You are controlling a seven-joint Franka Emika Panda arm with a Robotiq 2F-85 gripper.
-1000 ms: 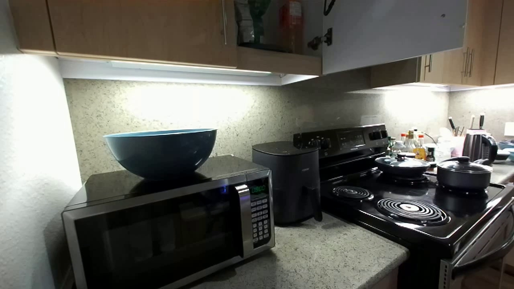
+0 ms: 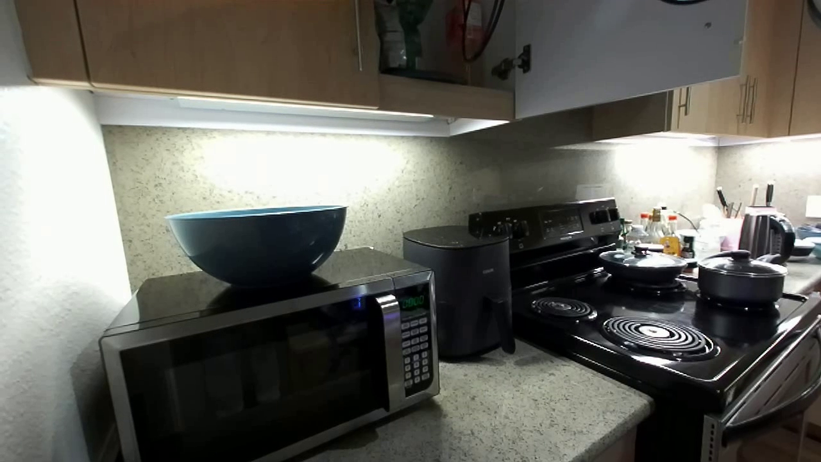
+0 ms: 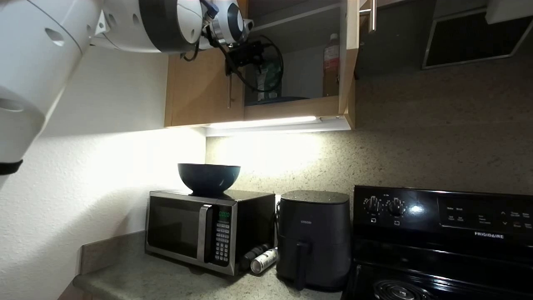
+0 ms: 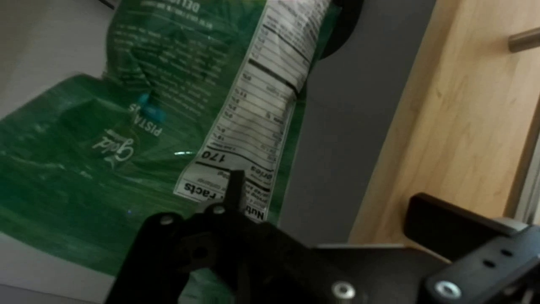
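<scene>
A green pistachio bag with a white nutrition label fills much of the wrist view. It stands inside the open upper cabinet, where exterior view 2 shows the bag partly behind the arm's cable. My gripper is open at the cabinet's mouth, its fingers wide apart. One finger overlaps the label's lower end in the picture; whether it touches the bag I cannot tell. Against the wooden cabinet front lies the view of the other finger. Nothing appears gripped.
A red-labelled bottle stands right of the bag, near the swung-out cabinet door. Alongside is a closed door with a bar handle. Below, a blue bowl rests on the microwave, beside an air fryer.
In exterior view 1, the arm's black cable has moved left from the open door and now crosses in front of the bottle. Objects on the counter and stove look unmoved.
</scene>
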